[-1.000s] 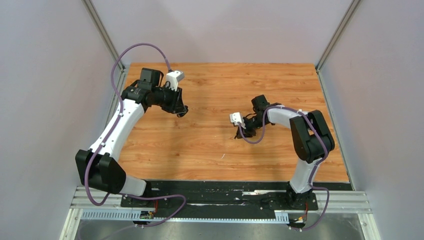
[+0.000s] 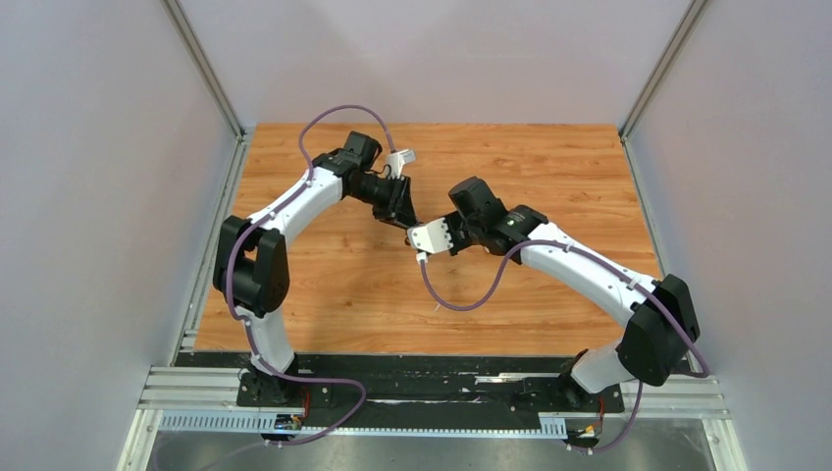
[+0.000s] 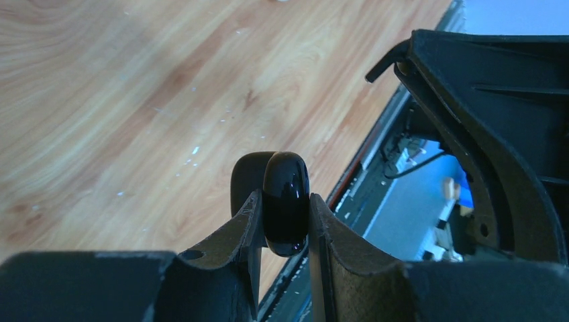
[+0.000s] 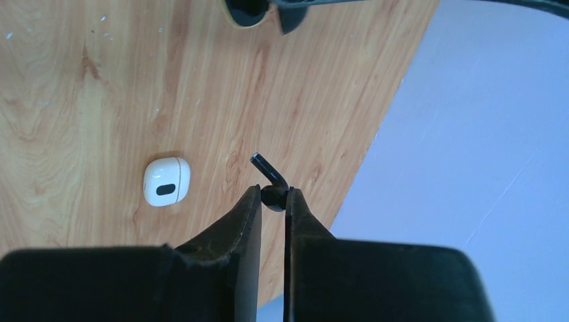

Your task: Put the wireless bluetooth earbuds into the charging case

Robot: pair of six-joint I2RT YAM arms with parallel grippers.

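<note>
In the left wrist view my left gripper is shut on a glossy black oval case (image 3: 285,194), presumably the charging case; whether its lid stands open is unclear. My right gripper is shut on a small black earbud (image 4: 268,168), its stem pointing up between the fingertips. A white rounded case (image 4: 166,181) with a dark oblong mark lies on the wooden table below. In the top view both grippers meet near the table's middle, hiding what they hold.
The wooden table (image 2: 530,157) is otherwise largely clear around the arms. Walls border it at the back and sides; the dark front rail (image 2: 432,392) carries both arm bases.
My left gripper has moved right toward the middle with the black case. My right arm has extended and moved left, its gripper rising from the table toward the left one.
</note>
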